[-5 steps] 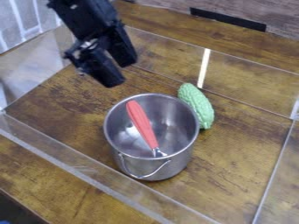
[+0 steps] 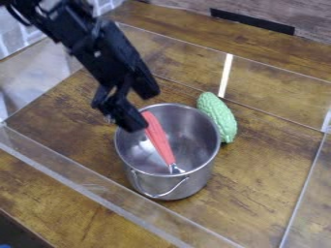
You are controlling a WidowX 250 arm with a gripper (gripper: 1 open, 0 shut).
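A steel pot with a wire handle stands on the wooden surface at the centre. A red-handled utensil lies tilted inside it. My black gripper reaches in from the upper left, open, with its fingers above the pot's left rim and close to the top of the red handle. Whether it touches the handle I cannot tell.
A green bumpy corn-like object lies just behind the pot to the right. Clear plastic edging runs along the left and front of the wooden board. The back and right are clear except for a pale stick by the green object.
My gripper has moved down and toward the pot, closer to the red handle. The pot, utensil and green object are unmoved.
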